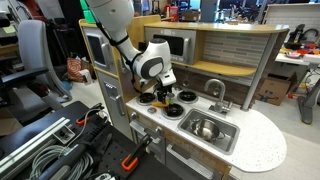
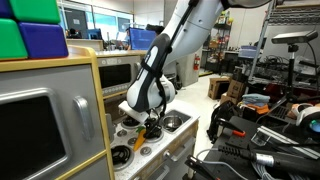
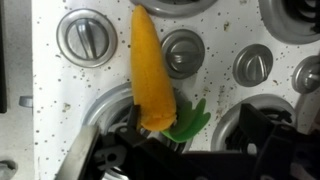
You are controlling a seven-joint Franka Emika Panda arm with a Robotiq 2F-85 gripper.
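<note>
An orange toy carrot (image 3: 150, 75) with a green top (image 3: 188, 122) lies across the stove top, its thick end over a burner. My gripper is open above this end, its dark fingers (image 3: 262, 130) spread wide apart. The left finger comes close to the carrot's orange edge, while the green top shows in the gap; whether anything touches cannot be told. In the first exterior view, the gripper (image 1: 169, 91) hangs low over the burners, partly hiding the carrot. From the other side, the carrot (image 2: 140, 138) shows below the white arm (image 2: 148, 95).
Around the carrot sit several black burners (image 1: 173, 111) and metal knobs (image 3: 253, 65). A sink (image 1: 206, 131) and faucet (image 1: 220, 97) lie to the right, with bare white counter (image 1: 258, 143) beyond. Behind the arm stands a microwave (image 1: 176, 43) under a wooden shelf.
</note>
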